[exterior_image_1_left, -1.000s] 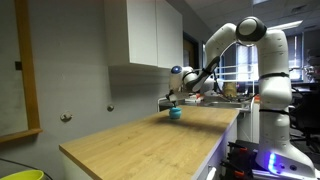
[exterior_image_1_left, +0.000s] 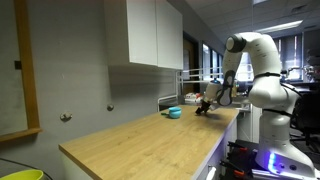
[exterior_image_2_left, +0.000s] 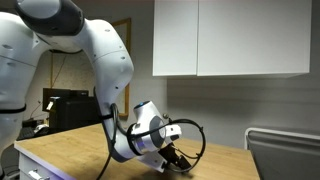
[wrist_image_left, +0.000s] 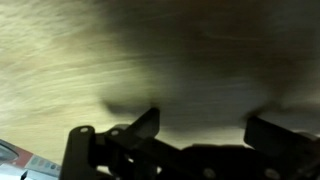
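Observation:
My gripper (exterior_image_1_left: 203, 111) is low over the far end of the wooden counter (exterior_image_1_left: 140, 140), to the right of a teal pot-like thing (exterior_image_1_left: 173, 113). In the wrist view two dark fingers (wrist_image_left: 148, 122) stand wide apart, and only blurred bare wood shows between them, so my gripper is open and empty. Exterior view 2 has the white wrist bent down to the counter, the fingertips hard to make out there. The teal thing does not show in that view.
A pale printed object with some red (wrist_image_left: 25, 160) pokes into the wrist view's lower left corner. White wall cabinets (exterior_image_1_left: 150, 35) hang above the counter. A metal rack (exterior_image_1_left: 195, 75) stands behind the arm. Much of the counter's near part is bare.
From beside and above the teal thing, my gripper has moved right and down to the counter. The teal thing appears to stay in its place.

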